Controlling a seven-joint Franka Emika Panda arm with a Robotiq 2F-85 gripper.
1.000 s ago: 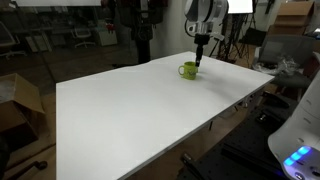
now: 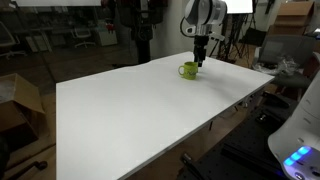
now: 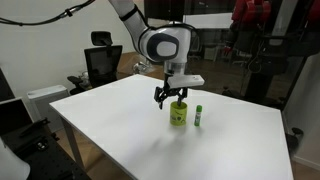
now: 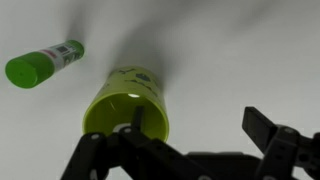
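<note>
A yellow-green mug (image 3: 178, 116) stands on the white table, and a small glue stick (image 3: 198, 115) with a green cap is upright just beside it. My gripper (image 3: 170, 97) hangs over the mug with its fingers apart. One finger lines up with the mug while the other is off to its side. From the wrist, the left finger overlaps the open mouth of the mug (image 4: 127, 105); whether it reaches inside I cannot tell. Only bare table lies under the right finger (image 4: 262, 130). The glue stick (image 4: 45, 63) is at upper left, outside the fingers.
The white table (image 2: 120, 110) is broad and clear apart from the mug and glue stick. A dark office chair (image 3: 101, 60) stands behind it. Cardboard boxes (image 2: 22, 110) are off to the left, away from the tabletop.
My gripper has turned about its upright axis over the past second, so its hand looks wider above the mug. The mug stays in the same place.
</note>
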